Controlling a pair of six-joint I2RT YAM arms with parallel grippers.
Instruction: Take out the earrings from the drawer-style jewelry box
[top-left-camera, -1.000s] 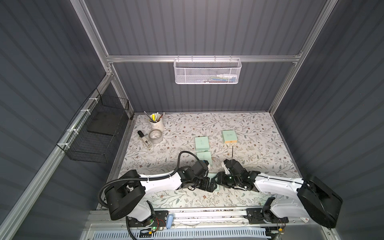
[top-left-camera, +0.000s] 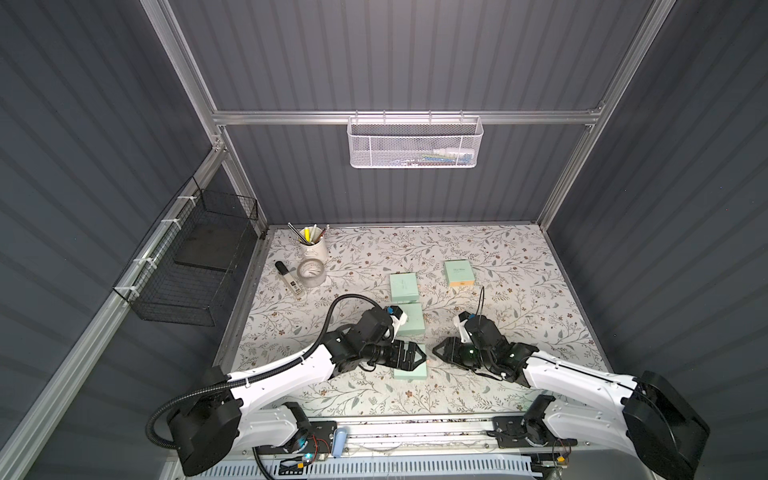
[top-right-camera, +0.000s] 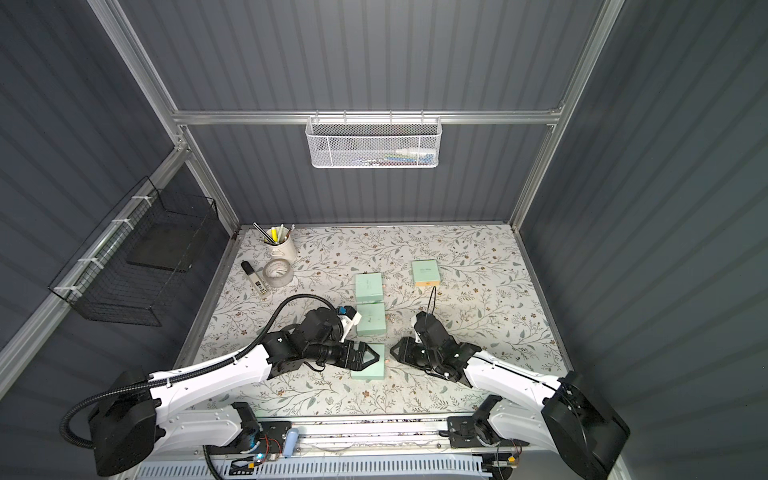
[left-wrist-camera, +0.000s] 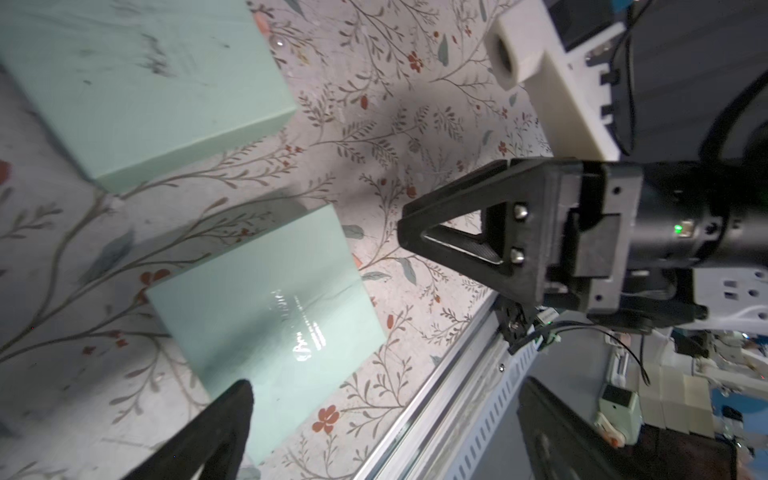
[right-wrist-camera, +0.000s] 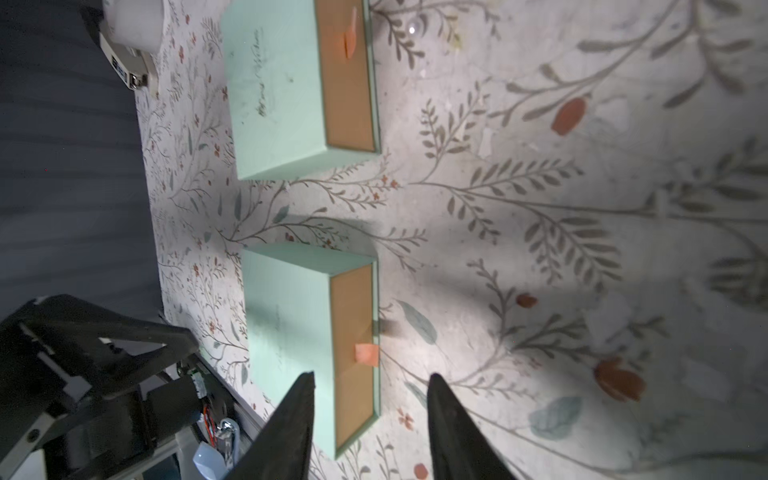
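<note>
A mint-green drawer box (top-left-camera: 410, 374) lies flat near the table's front. In the right wrist view, the tan drawer front (right-wrist-camera: 353, 352) of this box is flush in its sleeve, with an orange tab (right-wrist-camera: 367, 355) sticking out. My left gripper (top-left-camera: 419, 358) hangs over the box, open and empty. Right of it, my right gripper (top-left-camera: 441, 351) is apart from the box; its fingers (right-wrist-camera: 297, 424) stand apart with nothing between. A tiny shiny bead (right-wrist-camera: 413, 28) lies by the middle box (right-wrist-camera: 276, 80), too small to identify as an earring.
Farther back are another green box (top-left-camera: 404, 287) and one at the right with an orange front (top-left-camera: 460, 273). A pen cup (top-left-camera: 314, 245), a tape roll (top-left-camera: 311, 272) and a marker (top-left-camera: 289, 278) stand at the back left. Free table lies on the right.
The front box has shifted slightly left. My right gripper has moved right, leaving a gap between the two grippers. The left arm has shifted left overall.
</note>
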